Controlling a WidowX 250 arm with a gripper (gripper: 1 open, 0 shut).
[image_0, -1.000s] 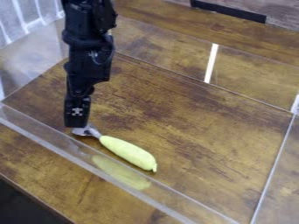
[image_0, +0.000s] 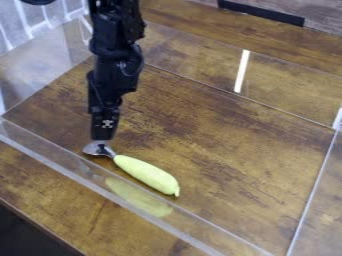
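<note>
A pale yellow, elongated object (image_0: 144, 172) lies on the wooden surface, with a small metal piece (image_0: 98, 149) at its upper left end, like a utensil. My black gripper (image_0: 104, 130) points down just above the metal end, standing open. Whether its fingertips touch the surface is unclear.
Clear low walls surround the wooden work area (image_0: 227, 130). The middle and right of that area are bare. A white strip (image_0: 241, 71) shows at the back, and a dark bar lies at the far top edge.
My gripper has shifted right and slightly back, leaving more of the metal end in view. The yellow object has not visibly moved.
</note>
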